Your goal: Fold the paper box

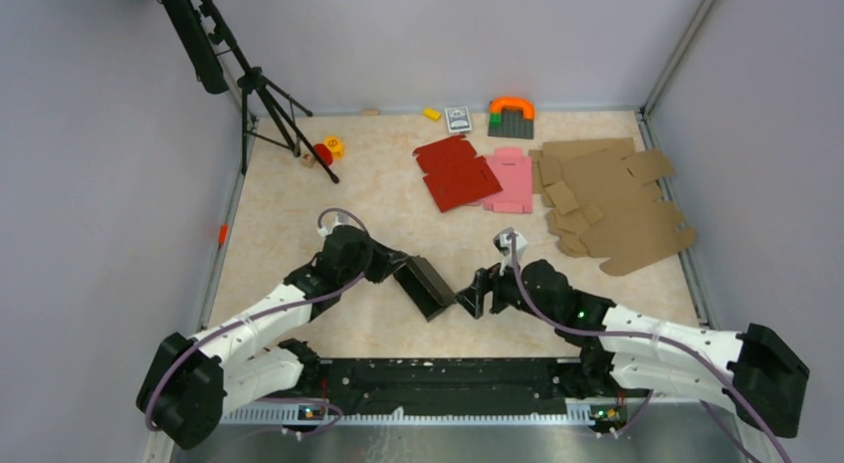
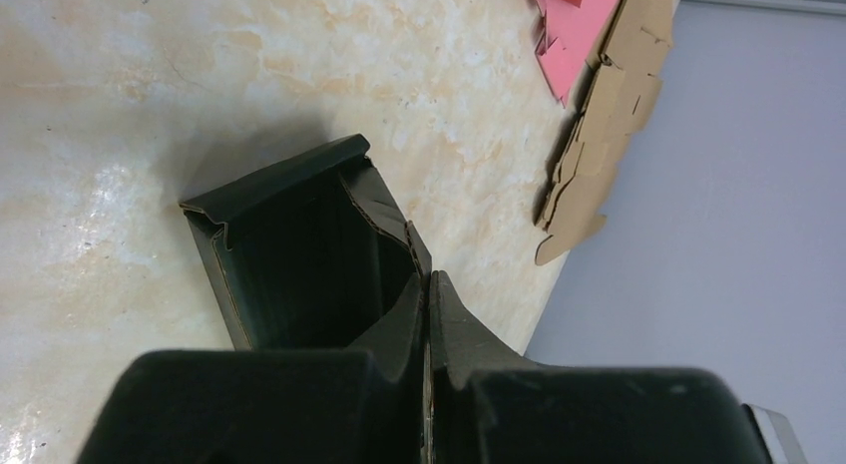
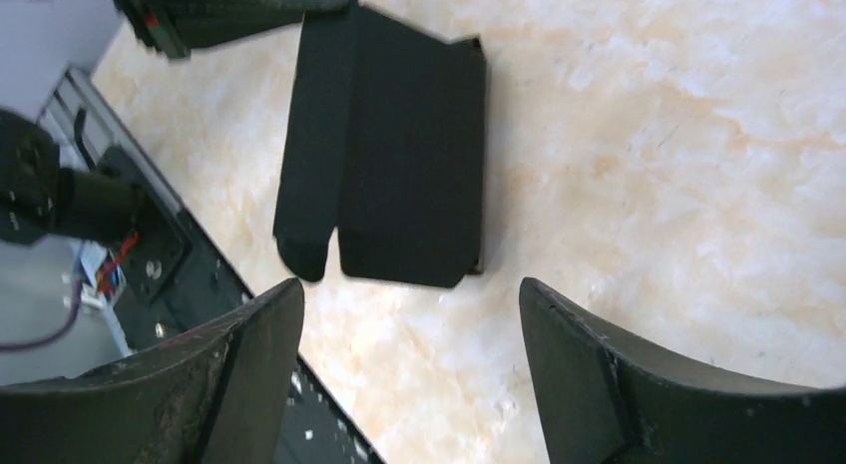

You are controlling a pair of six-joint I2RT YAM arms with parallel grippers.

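A dark, partly folded paper box [image 1: 423, 289] lies on the table between the two arms, its folded flaps visible in the left wrist view [image 2: 279, 249]. My left gripper is shut at the box's near side, with a thin edge of the box wall at its fingertips. In the right wrist view the box [image 3: 409, 155] lies beyond my right gripper [image 1: 483, 284], which stands open, apart from it, with bare table and box showing between its fingers.
Red sheets [image 1: 458, 184], a pink sheet [image 1: 513, 184] and brown cardboard pieces [image 1: 617, 214] lie at the back and right. A tripod [image 1: 289, 134] and small toys stand at the back left. The table's middle is fairly clear.
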